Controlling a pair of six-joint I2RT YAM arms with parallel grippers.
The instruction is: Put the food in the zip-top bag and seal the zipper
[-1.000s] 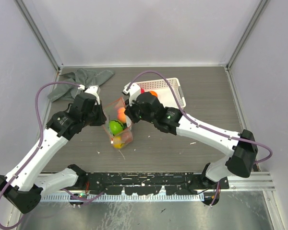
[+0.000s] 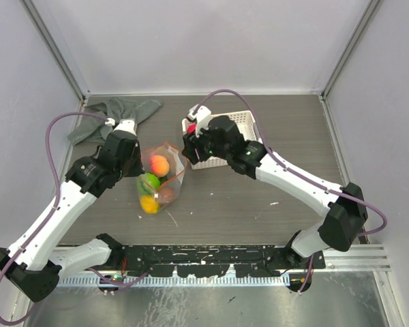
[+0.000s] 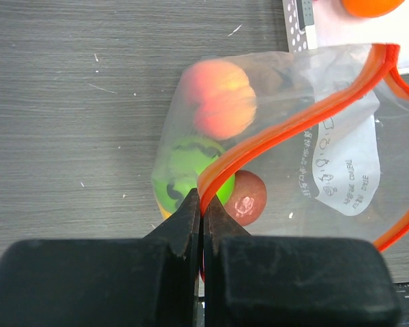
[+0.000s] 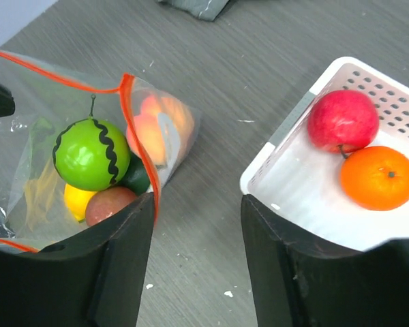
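Note:
The clear zip top bag (image 3: 286, 157) has an orange zipper edge, and its mouth gapes wide. Inside lie a peach (image 2: 159, 165), a green melon-like fruit (image 4: 92, 154), a brown round one (image 3: 247, 197) and a yellow one (image 2: 149, 204). My left gripper is shut on the bag's orange edge at its left side. My right gripper is open beside the bag's other edge, whose orange strip runs along the inner side of one finger. A red apple (image 4: 343, 120) and an orange (image 4: 378, 178) sit in the white basket (image 4: 267, 151).
In the top view the basket stands behind my right gripper. A grey cloth (image 2: 116, 116) lies at the back left. The table's front and right areas are bare.
My right gripper has moved back toward the basket, and now stands open. The left arm has shifted slightly left, and the bag's mouth is spread wider.

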